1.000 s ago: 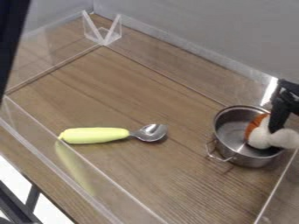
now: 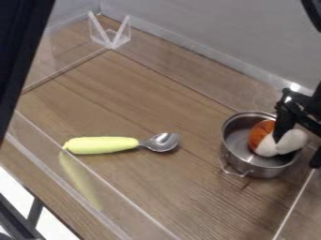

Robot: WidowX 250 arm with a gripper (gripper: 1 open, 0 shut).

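Note:
A steel pot (image 2: 238, 157) sits on the wooden counter at the right. In it rest an orange and white object (image 2: 260, 133), with a white rounded part (image 2: 282, 142) toward the right. My black gripper (image 2: 294, 116) reaches in from the right edge, just over that object; its fingertips are dark and partly cut off, so whether they touch it is unclear. To the left lies a spoon with a yellow handle (image 2: 100, 144) and a metal bowl (image 2: 162, 142).
A clear plastic holder (image 2: 109, 37) stands at the back left near the wall (image 2: 201, 28). Transparent edges run along the counter. The middle of the counter (image 2: 150, 94) is clear.
The orange and white object has shifted slightly left and up within the pot, and my gripper has moved with small shifts over it. The spoon is unmoved.

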